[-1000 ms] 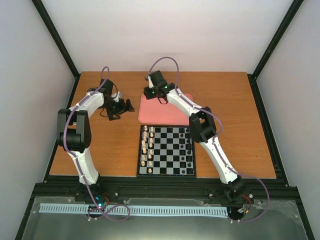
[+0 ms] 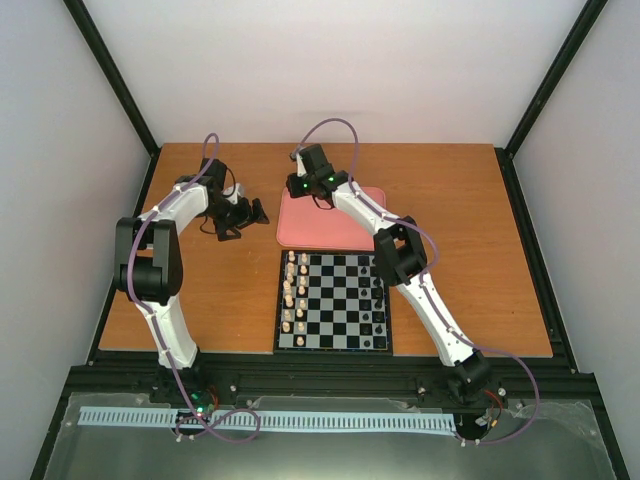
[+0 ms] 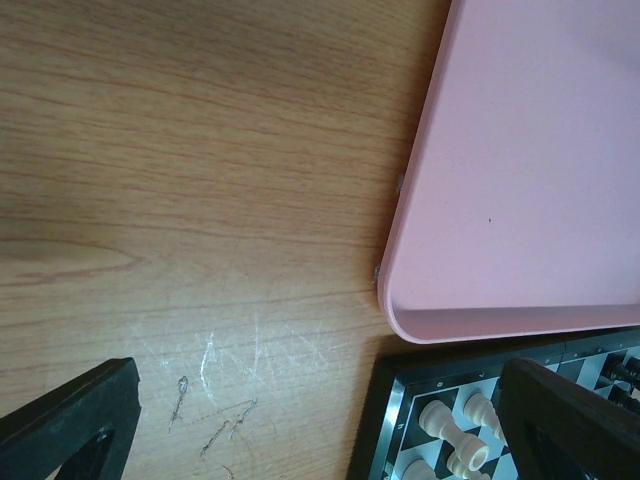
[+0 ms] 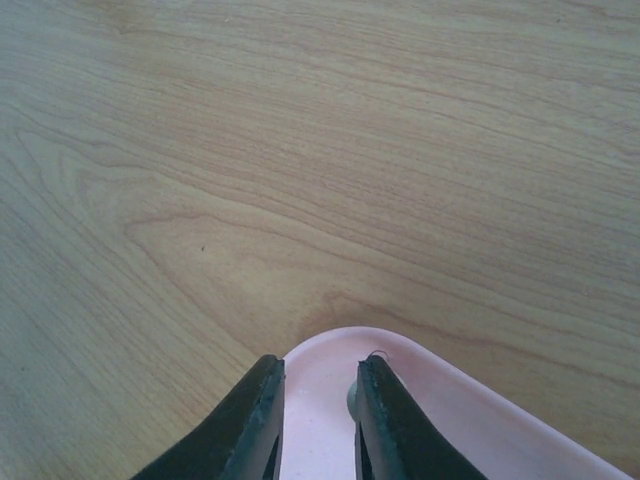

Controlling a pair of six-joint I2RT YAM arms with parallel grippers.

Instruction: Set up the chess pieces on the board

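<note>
The chessboard (image 2: 338,300) has white pieces (image 2: 301,288) along its left side and black pieces (image 2: 378,305) along its right. Over the far left corner of the pink tray (image 2: 330,235) is my right gripper (image 2: 294,188). In the right wrist view its fingers (image 4: 268,400) stand partly apart. A pale round piece (image 4: 352,402) shows against the tray floor, half hidden behind the right-hand finger; whether they touch cannot be told. My left gripper is wide open and empty, above bare table to the left of the tray, with white pieces (image 3: 452,436) visible past one finger.
The tray's raised rim (image 3: 425,150) stands just behind the board's far edge (image 3: 470,365). Much of the tray floor looks bare. Wooden table (image 2: 460,220) on the right is clear.
My right arm has shifted slightly left and toward the front, the gripper coming down a little at the tray corner. The left arm and the board look unchanged.
</note>
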